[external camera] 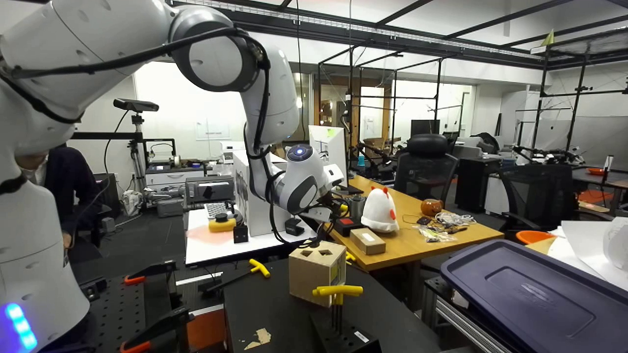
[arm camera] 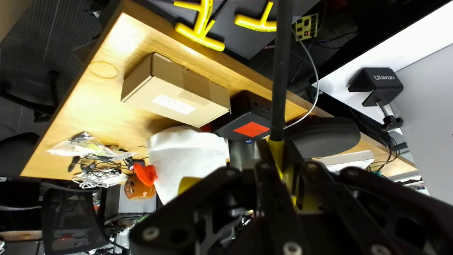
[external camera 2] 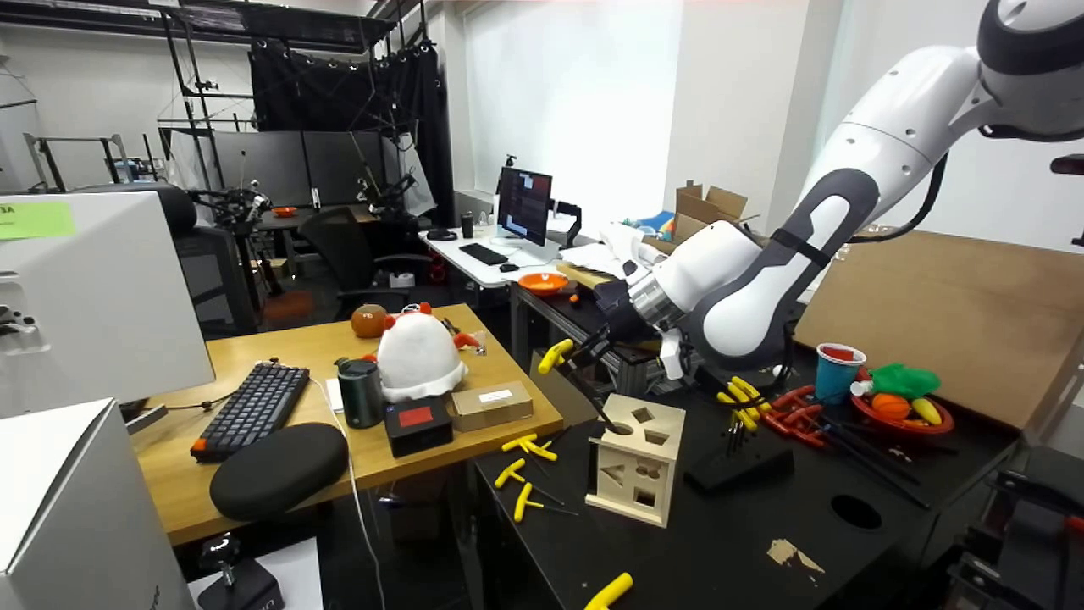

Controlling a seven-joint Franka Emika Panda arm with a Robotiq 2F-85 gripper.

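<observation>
In the wrist view my gripper is shut on a T-handle hex key, with its yellow grip (arm camera: 276, 153) between the fingers and its long black shaft (arm camera: 281, 72) reaching out ahead. From the second exterior view, the yellow handle (external camera 2: 555, 356) sticks out beside the gripper (external camera 2: 587, 352), and the shaft slants down to the top of a wooden shape-sorter box (external camera 2: 642, 432). That box (external camera: 316, 274) stands upright on the black table. The tip appears at a hole near the top's edge; whether it is inside, I cannot tell.
Several yellow-handled keys (external camera 2: 526, 502) lie left of the box. A black stand (external camera 2: 739, 469) holding more yellow-handled keys is on its right. The wooden desk (external camera 2: 508, 422) carries a small carton (external camera 2: 492, 406). A yellow-handled key lies on the black tabletop (external camera 2: 701, 559) in front of the box.
</observation>
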